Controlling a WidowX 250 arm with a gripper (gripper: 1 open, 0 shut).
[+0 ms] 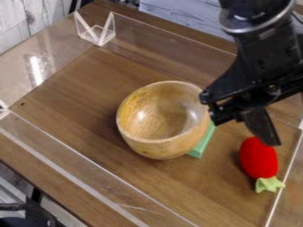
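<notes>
My black gripper [242,114] hangs over the right part of the table, open, its lower end between a wooden bowl and a red object. The tan wooden bowl [159,121] sits in the middle. A light green object [204,144] lies just right of the bowl, partly hidden. A red toy vegetable [258,158] with a pale green top lies at the lower right, below the gripper.
The wooden table [83,102] is free left of the bowl. Clear plastic walls edge it, and a clear triangular bracket [97,28] stands at the top left. A white wall is behind.
</notes>
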